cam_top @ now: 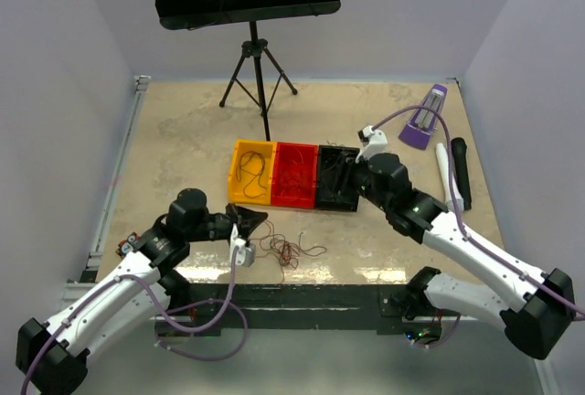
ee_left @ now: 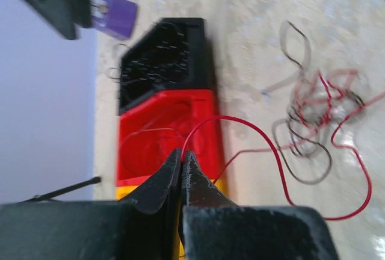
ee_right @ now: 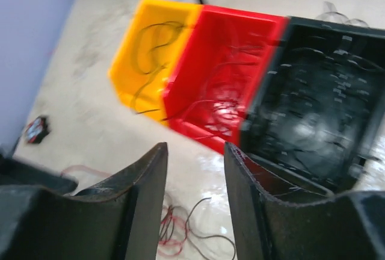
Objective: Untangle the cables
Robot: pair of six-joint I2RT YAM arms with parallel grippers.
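Note:
A loose tangle of red and dark cables lies on the table's front part, also seen in the left wrist view as a red and grey heap. My left gripper is shut on a red cable, which arches from the fingertips towards the heap. In the top view the left gripper is just left of the tangle. The right gripper stands open with nothing between its fingers, above the table in front of the bins. Part of the tangle shows low between those fingers.
Yellow, red and black bins stand side by side, with cables inside. A music stand rises behind them. At the right lie a purple holder, a white rod and a black one.

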